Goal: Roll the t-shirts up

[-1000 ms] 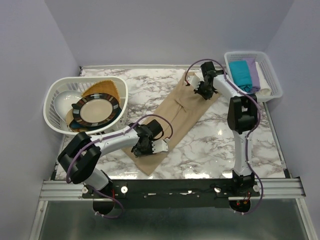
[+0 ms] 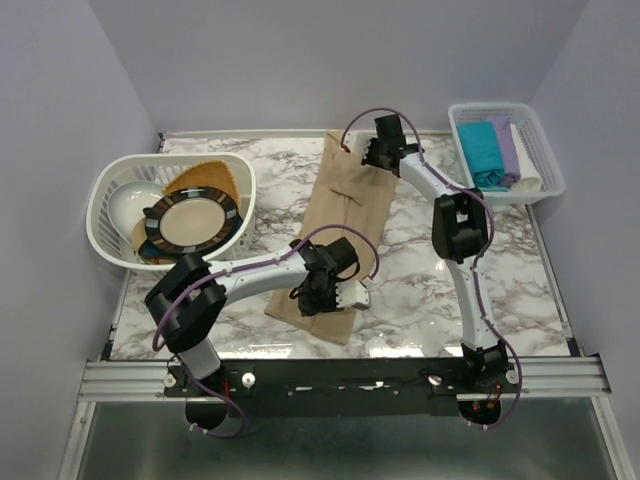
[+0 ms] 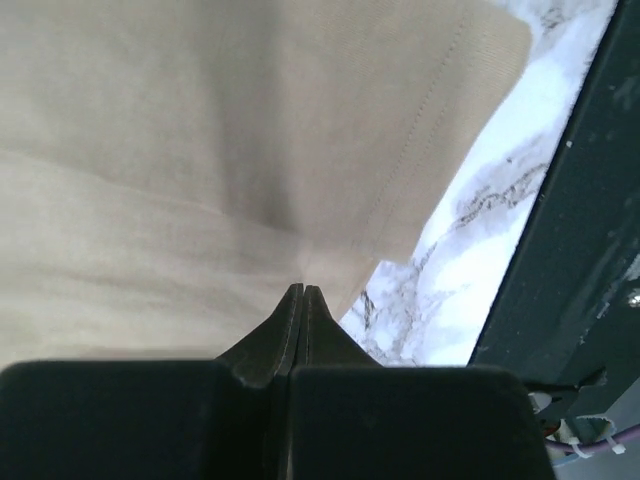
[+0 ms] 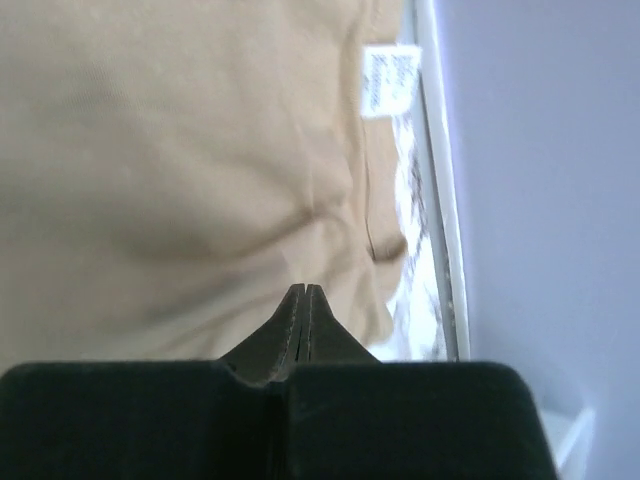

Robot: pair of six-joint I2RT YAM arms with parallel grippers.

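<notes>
A tan t-shirt lies folded lengthwise in a long strip on the marble table, running from the back edge to near the front. Over its front end stands my left gripper; in the left wrist view the left gripper is shut above the tan cloth, close to a stitched hem. My right gripper is at the strip's far end. The right wrist view has the right gripper shut over the cloth, near a white label. No cloth shows between either pair of fingers.
At the left, a white basket holds dishes and a hat-like woven item. Another white basket at the back right contains rolled cloths, teal, purple and white. Bare marble lies right of the shirt.
The shirt has turned from a clear slant to a more upright line: its front end shifted right with my left gripper, its far end left with my right gripper.
</notes>
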